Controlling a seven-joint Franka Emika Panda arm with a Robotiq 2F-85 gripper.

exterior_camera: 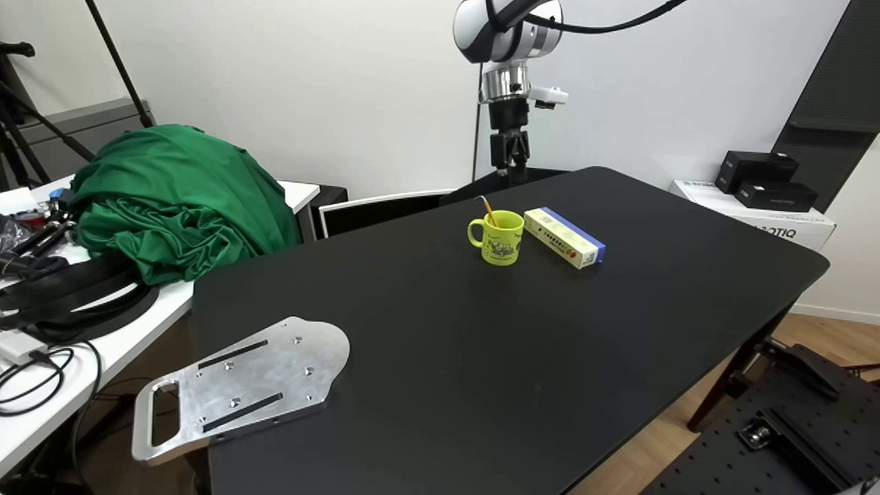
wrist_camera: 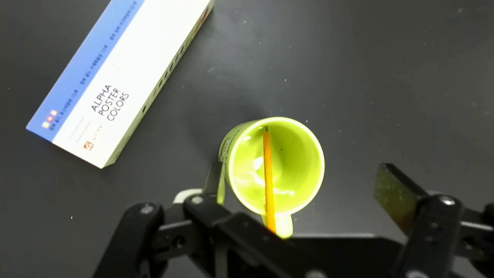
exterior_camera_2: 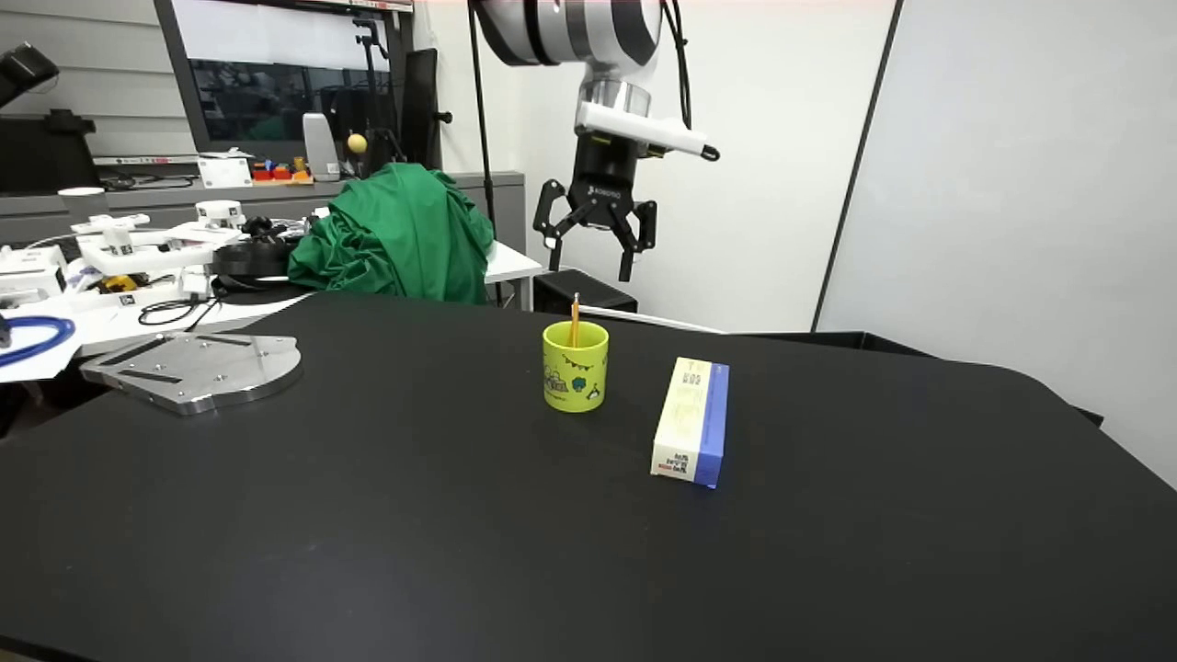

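Observation:
A yellow-green mug point(exterior_camera: 500, 244) stands upright on the black table, its handle toward the left in exterior view 1. One orange pencil point(wrist_camera: 268, 178) leans inside it, its upper end poking out over the rim on the handle side. My gripper point(exterior_camera_2: 590, 266) hangs well above the tabletop, behind the mug as exterior view 2 sees it. Its fingers are wide apart and hold nothing. From the wrist, the mug point(wrist_camera: 296, 157) appears between the two fingertips in the picture, nearer the left one, and the gripper's linkage covers the low edge of the view.
A white and blue poster-colors box point(exterior_camera_2: 691, 425) lies flat beside the mug, with a small gap between them. A silver metal plate point(exterior_camera: 256, 375) rests at the table's left edge. The table's front and right areas are bare. Green cloth point(exterior_camera: 181, 198) covers a side table.

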